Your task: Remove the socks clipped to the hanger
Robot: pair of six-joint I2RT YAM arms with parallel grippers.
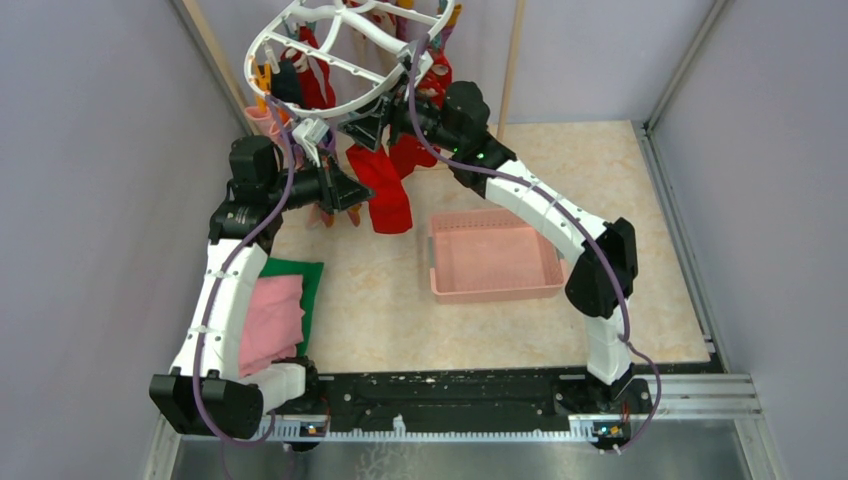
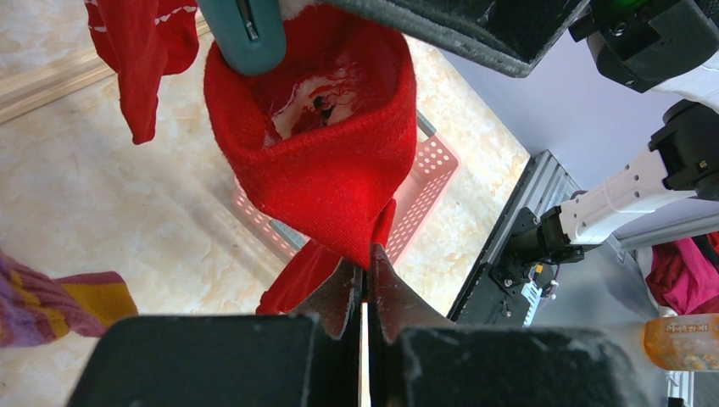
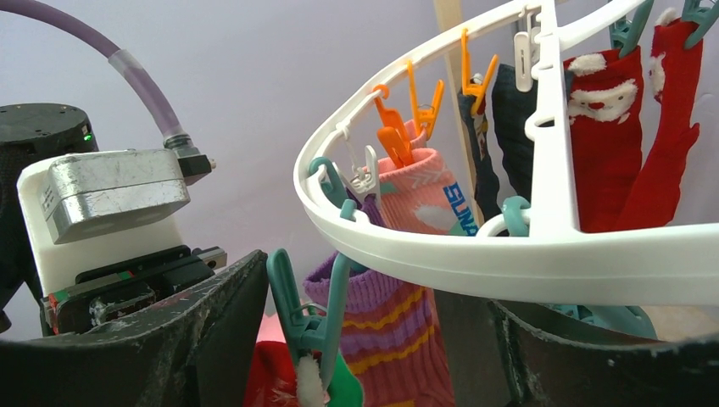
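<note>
A white round hanger (image 1: 365,80) carries socks on coloured clips, among them a purple striped sock (image 3: 386,339) and Santa socks (image 3: 604,136). A red sock (image 2: 314,170) hangs in front of my left gripper, which is shut on its lower part, as the left wrist view shows. My right gripper (image 1: 365,130) is at the hanger's front rim, above that sock. In the right wrist view its fingers (image 3: 212,339) stand apart around a teal clip (image 3: 309,322) with red and white fabric below it.
A pink basket (image 1: 495,260) sits on the table right of the hanger. Pink and green cloths (image 1: 270,320) lie at the front left beside my left arm. The table's right part (image 1: 640,330) is otherwise clear.
</note>
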